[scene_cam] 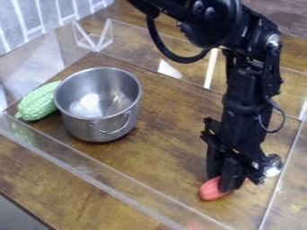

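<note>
My black gripper (231, 180) points down at the lower right of the board, its fingers low over a red elongated object (214, 189), which sticks out to the left of them. Whether the fingers are closed on it is hard to make out. A steel pot (99, 105) with a wire handle stands on the left, and a green corn-like object (39, 101) lies just left of it.
Clear low walls surround the wooden board (156, 162). A shiny metal piece (272, 165) shows just right of the gripper. The middle of the board is clear.
</note>
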